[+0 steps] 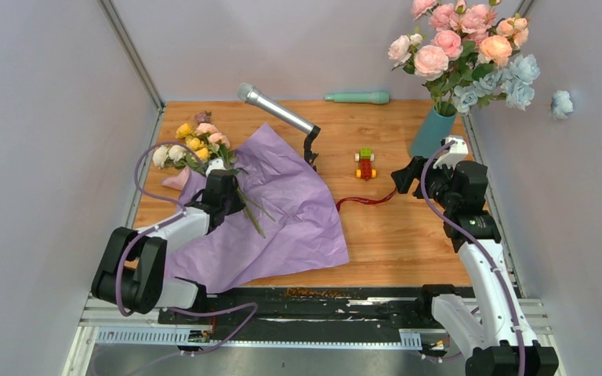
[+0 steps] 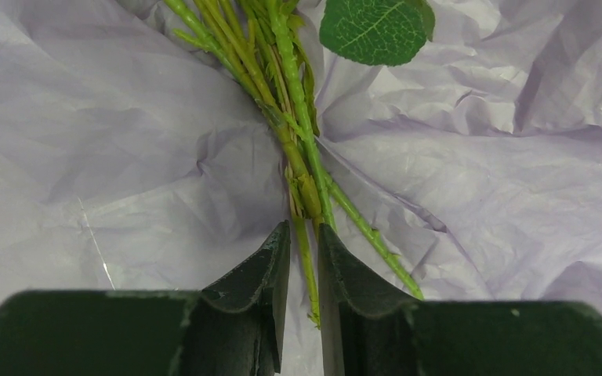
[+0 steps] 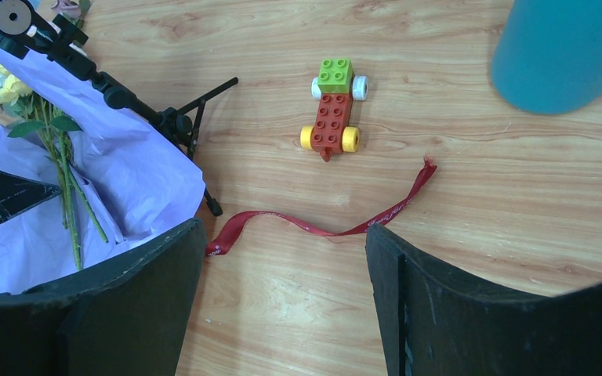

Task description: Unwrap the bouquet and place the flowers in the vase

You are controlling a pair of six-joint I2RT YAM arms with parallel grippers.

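A bunch of yellow, white and peach flowers (image 1: 198,146) lies on purple paper (image 1: 298,211) at the left of the table. Its green stems (image 2: 294,149) run down toward my left gripper, whose fingers stand a narrow gap apart. One stem shows between them; whether they touch it I cannot tell. At the back right, the teal vase (image 1: 433,131) holds pink, peach and blue flowers (image 1: 470,59); only its lower part shows in the right wrist view. My right gripper is open in front of the vase, nothing held.
A microphone (image 1: 278,108) on a black stand (image 3: 180,125) rises beside the paper. Between the arms lie a toy brick car (image 3: 333,117) and a red ribbon (image 3: 306,225). A green marker (image 1: 357,98) rests at the back edge. Front right wood is bare.
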